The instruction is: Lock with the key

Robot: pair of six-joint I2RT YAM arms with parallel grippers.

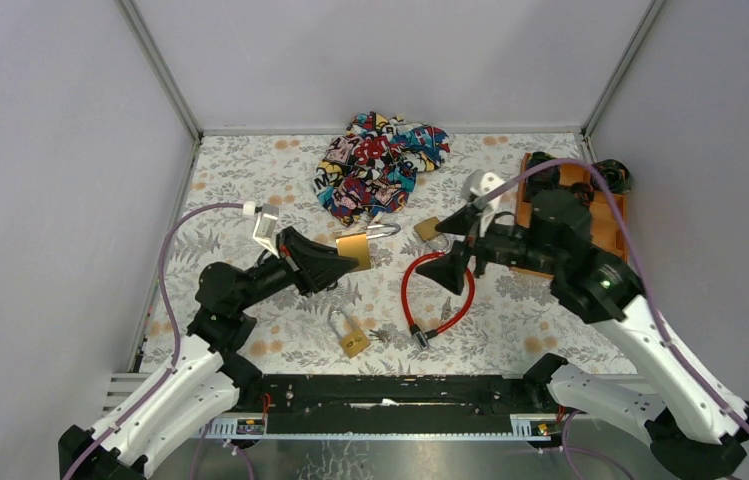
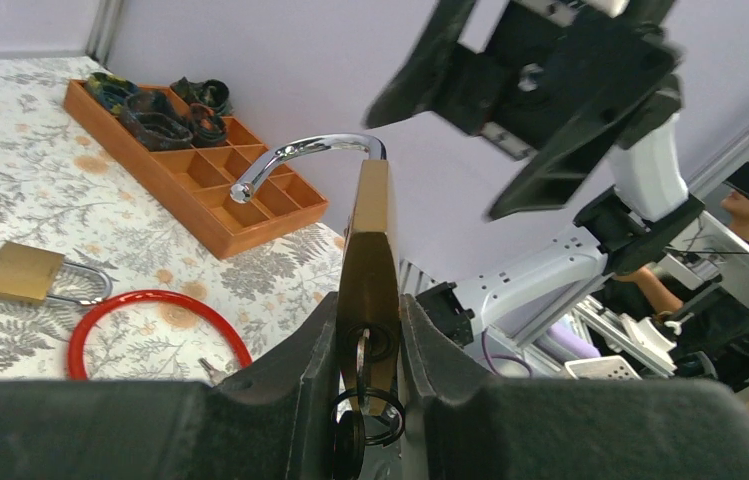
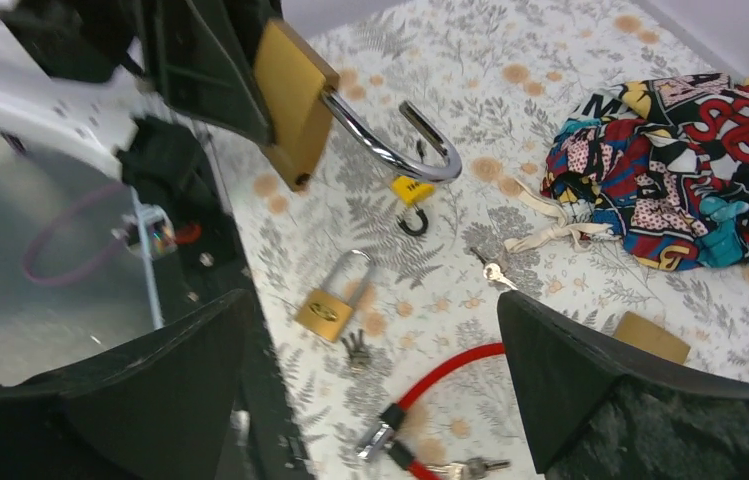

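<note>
A brass padlock [image 1: 354, 248] is clamped in my left gripper [image 1: 346, 264], raised above the table. Its silver shackle [image 2: 315, 146] is open, the free end clear of the body. In the left wrist view, a dark ring [image 2: 390, 415] and a bit of metal show at the padlock's lower face; whether a key sits in it I cannot tell. My right gripper [image 1: 438, 247] is open and empty, to the right of the padlock and apart from it. Keys [image 3: 470, 467] lie by the red cable lock [image 3: 445, 368], and another key [image 3: 493, 272] lies near the patterned bag.
Two more brass padlocks, one in front [image 1: 354, 342] and one behind the cable lock [image 1: 427, 229], lie on the table. A small yellow lock [image 3: 411, 190] is under the left arm. The patterned bag [image 1: 370, 165] is at the back; a wooden organizer [image 1: 605, 222] stands at right.
</note>
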